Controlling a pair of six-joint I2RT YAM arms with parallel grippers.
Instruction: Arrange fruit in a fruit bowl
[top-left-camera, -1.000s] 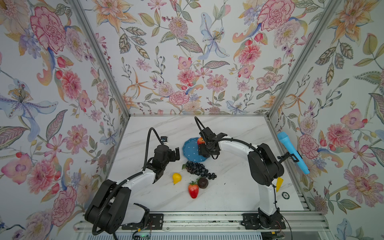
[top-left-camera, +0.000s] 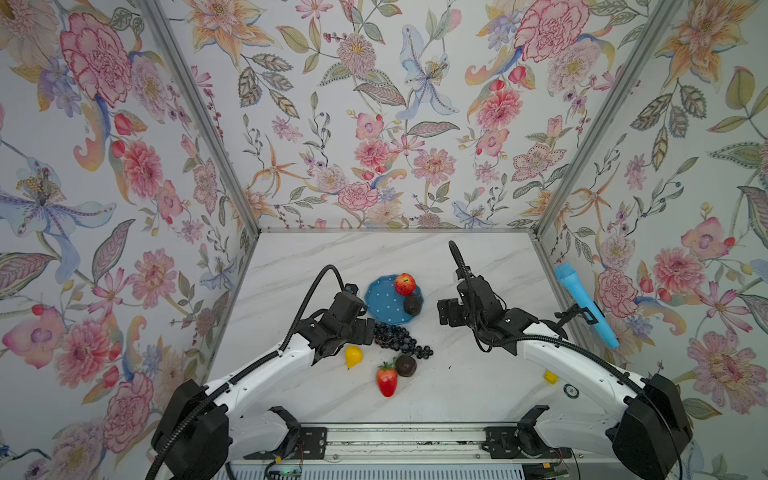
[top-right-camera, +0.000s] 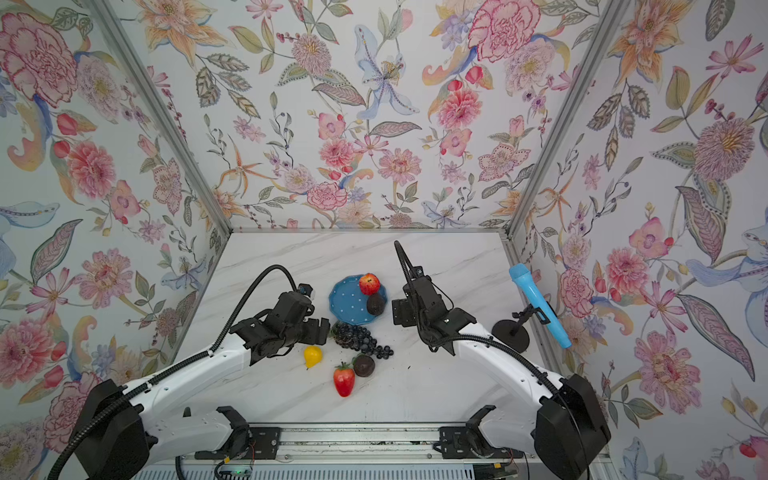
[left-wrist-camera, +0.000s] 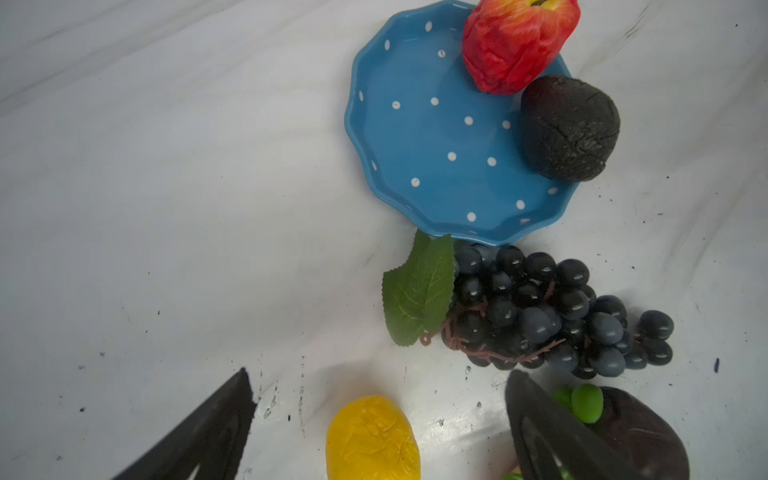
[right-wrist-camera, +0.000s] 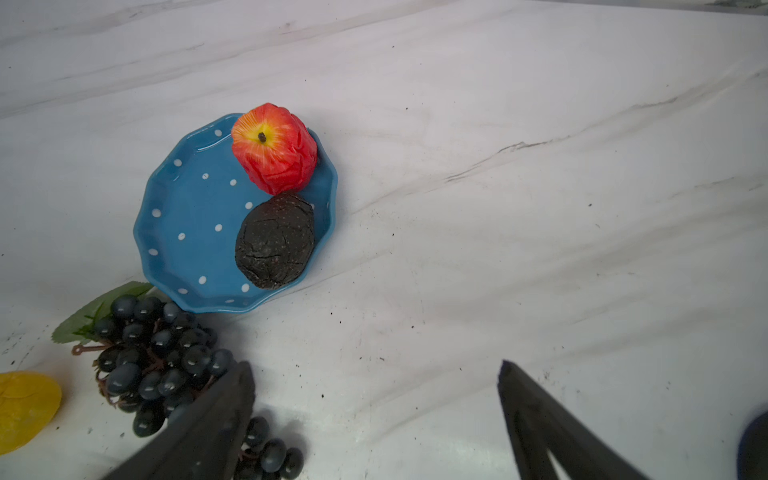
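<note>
On the blue dotted bowl (left-wrist-camera: 400, 152) rest a red apple (right-wrist-camera: 272, 148) and a dark, wrinkled round fruit (right-wrist-camera: 276, 240), both on its right side. A bunch of black grapes (left-wrist-camera: 528, 316) lies on the table against the bowl's near rim. A yellow fruit (top-left-camera: 353, 356), a strawberry (top-left-camera: 387, 380) and a dark purple fruit (top-left-camera: 405, 365) lie nearer the front. My left gripper is open above the table, the yellow fruit showing between its fingers but not gripped. Right of the bowl, my right gripper is open with only bare table between its fingers.
A blue cylinder on a black stand (top-left-camera: 588, 304) stands at the right wall. Small yellow (top-left-camera: 550, 376) and black round (top-left-camera: 570, 391) items lie at front right. Table behind and right of the bowl is clear.
My right arm has moved back from over the bowl to its right, uncovering the dark fruit there. My left gripper has moved toward the front, nearer the yellow fruit.
</note>
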